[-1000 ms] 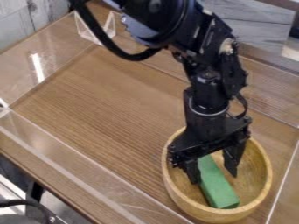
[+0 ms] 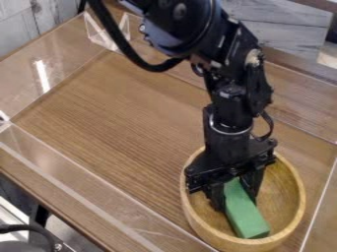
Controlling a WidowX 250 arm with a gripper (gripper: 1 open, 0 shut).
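Note:
A wooden bowl (image 2: 293, 226) sits at the lower right of the camera view, with a green block (image 2: 242, 211) lying inside it. My black gripper (image 2: 235, 181) reaches down into the bowl over the upper end of the block, its fingers shut on that end; the exact contact is partly hidden by the gripper's body.
The wooden tabletop (image 2: 105, 128) is clear to the left and centre. A clear plastic bracket (image 2: 105, 22) stands at the back left. A cable runs along the lower left edge.
The fingers have drawn closer together on the green block, and the gripper has narrowed. The block and bowl have hardly moved.

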